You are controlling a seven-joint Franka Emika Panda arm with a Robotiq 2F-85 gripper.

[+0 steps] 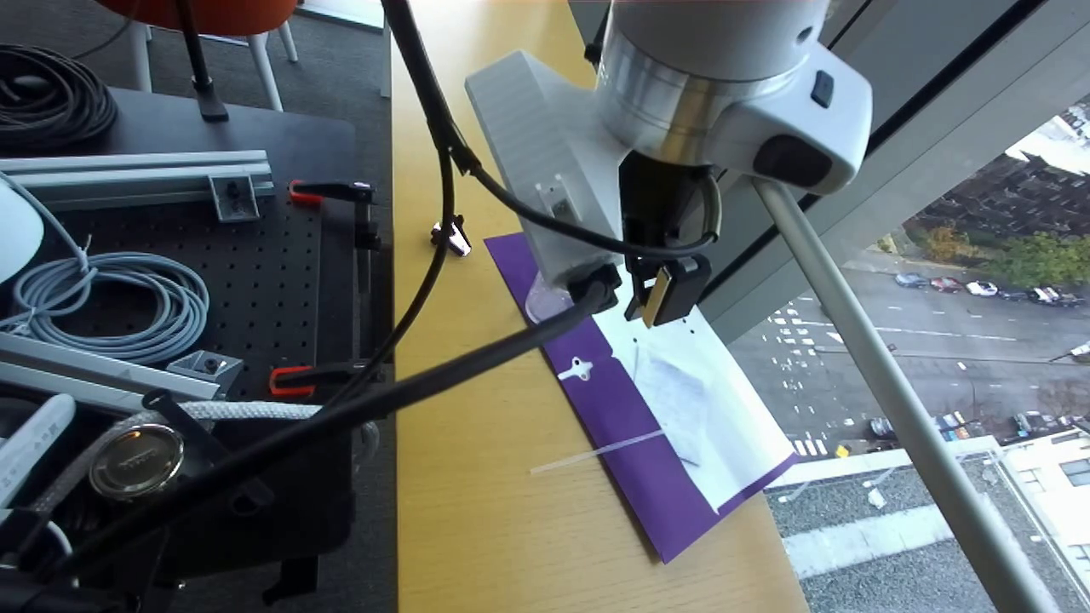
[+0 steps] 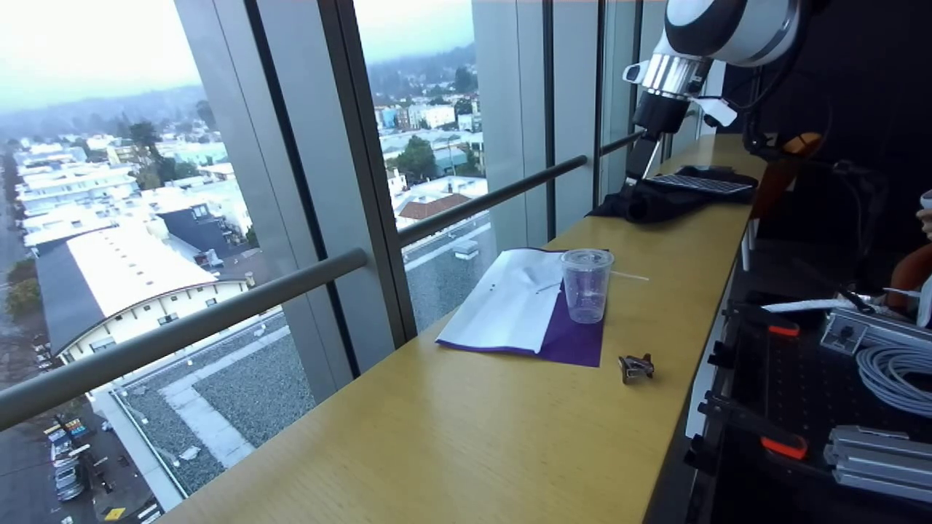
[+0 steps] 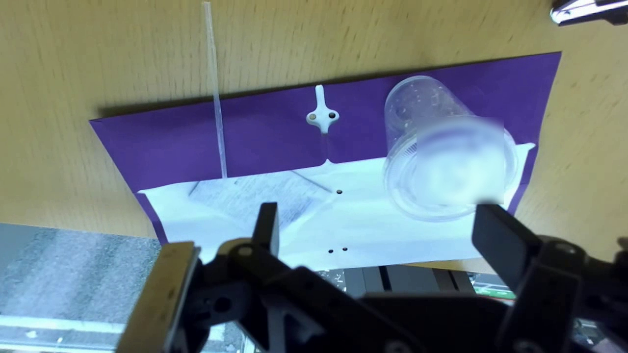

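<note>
A clear plastic cup with a lid [image 3: 406, 106] stands on a purple folder [image 3: 265, 132] holding white papers [image 3: 377, 176]. My gripper is open, its two dark fingers wide apart with nothing between them. In exterior view 1 the gripper [image 1: 656, 295] hangs above the folder [image 1: 654, 480] and hides most of the cup [image 1: 547, 300]. A thin clear straw [image 3: 216, 88] lies across the folder's edge. Near the middle of the purple flap is a small white cross-shaped piece [image 3: 323, 112]. The whole cup [image 2: 587, 292] shows upright in exterior view 2.
A staple remover [image 2: 636, 367] lies on the wooden counter [image 2: 489, 419] beside the folder. Windows and a metal rail [image 1: 889, 378] border one side. Black cloth [image 2: 646, 202] lies at the far end in exterior view 2. The near counter is clear.
</note>
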